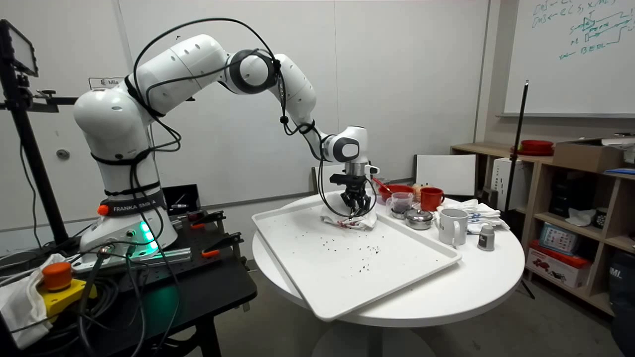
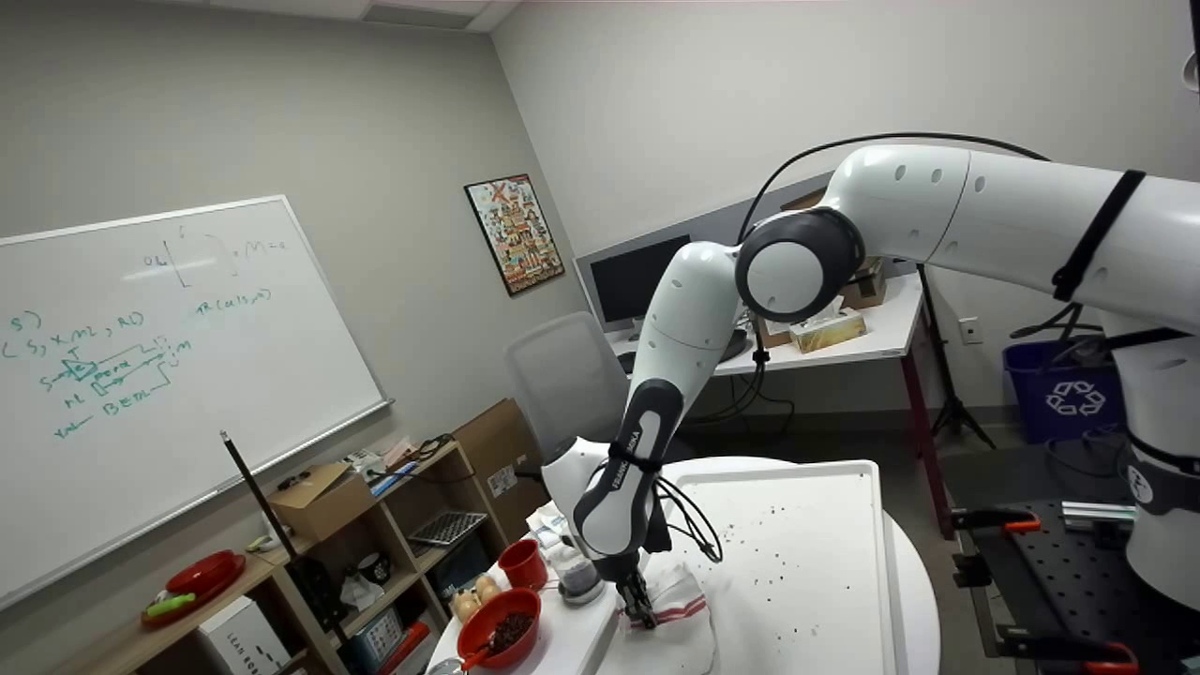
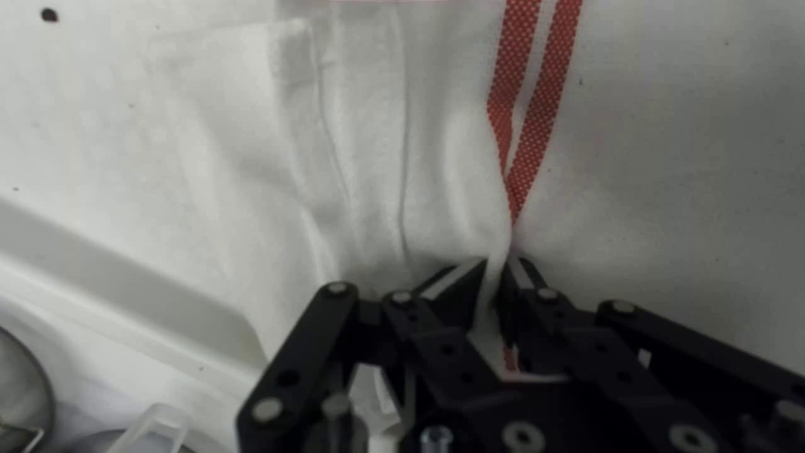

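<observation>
A white cloth with red stripes [image 3: 532,98] lies bunched on the white tray [image 1: 321,297], near its far edge. My gripper is shut on a fold of this cloth, which shows pinched between the dark fingertips in the wrist view. From the first exterior view, the gripper [image 1: 357,208] points down onto the cloth [image 1: 363,223]. In the second exterior view the cloth [image 2: 686,641] spreads beside the gripper [image 2: 638,613]. Several small dark bits [image 1: 372,250] are scattered over the tray's bare middle.
Beyond the tray stand a red bowl with dark contents [image 2: 512,639], a red mug [image 1: 431,198], a metal tin [image 1: 418,219], a grey mug [image 1: 453,226] and a small grey shaker [image 1: 486,238]. Another folded cloth [image 1: 476,211] lies behind them. The tray's front half holds only dark bits.
</observation>
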